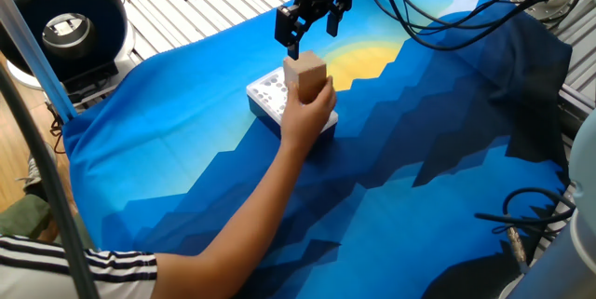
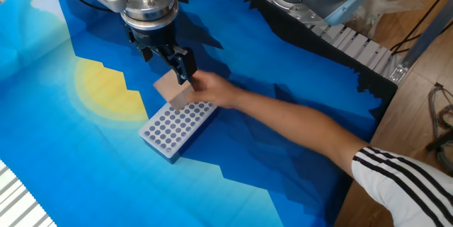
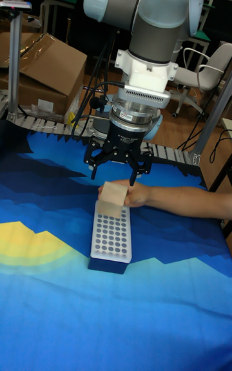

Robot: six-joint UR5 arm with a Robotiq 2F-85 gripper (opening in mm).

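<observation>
My gripper (image 1: 313,42) hangs with its fingers spread wide and nothing between the fingers; in the third exterior view the gripper (image 3: 113,180) points down over the near end of a person's hand. That hand (image 1: 309,117) holds a plain wooden block (image 1: 305,68), tilted, just below my fingertips. Beneath the block (image 2: 172,89) is a white-topped rack (image 2: 168,134) with rows of round holes and a dark blue body. Hand and block cover part of the rack's top. Whether the block touches the rack or my fingers, I cannot tell.
A blue cloth (image 1: 186,150) with a mountain and yellow sun print covers the table, mostly bare around the rack. The person's arm (image 2: 290,117) reaches across it. Black cables (image 1: 438,29) hang beside my arm.
</observation>
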